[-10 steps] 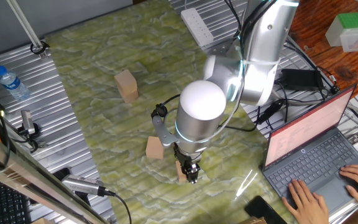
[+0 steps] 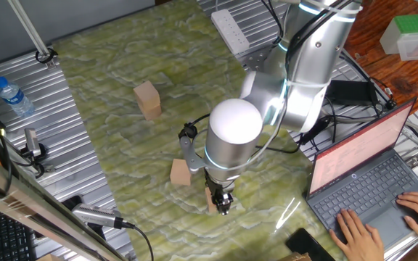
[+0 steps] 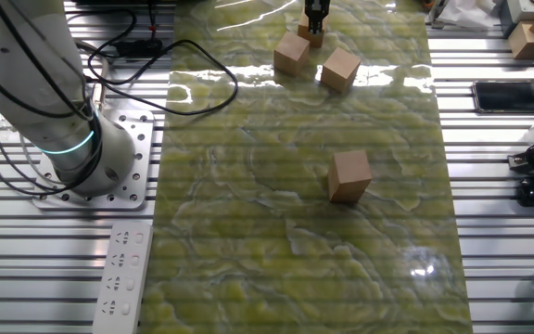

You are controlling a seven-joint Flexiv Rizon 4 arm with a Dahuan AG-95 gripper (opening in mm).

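My gripper (image 2: 222, 204) points down near the front of the green mat. Partly behind it in exterior view 1 is a wooden block (image 2: 210, 200). Exterior view 2 catches only the gripper's dark lower end (image 3: 316, 20) at the top edge, in front of or over a wooden block (image 3: 310, 38); whether its fingers grip that block does not show. Two more blocks stand close by, one to the left (image 3: 291, 53) and one to the right (image 3: 340, 70). Apart from them is a taller wooden piece (image 3: 349, 176), which looks like two stacked blocks in exterior view 1.
A laptop (image 2: 361, 174) with a person's hands (image 2: 361, 235) on it is beside the mat. A black cable (image 3: 202, 109) loops onto the mat near the arm's base. A power strip (image 3: 123, 278) lies along the mat's edge. Much of the mat (image 3: 248, 241) is bare.
The arm has shifted only very slightly, with the gripper staying by the same block. The blocks have not visibly moved.
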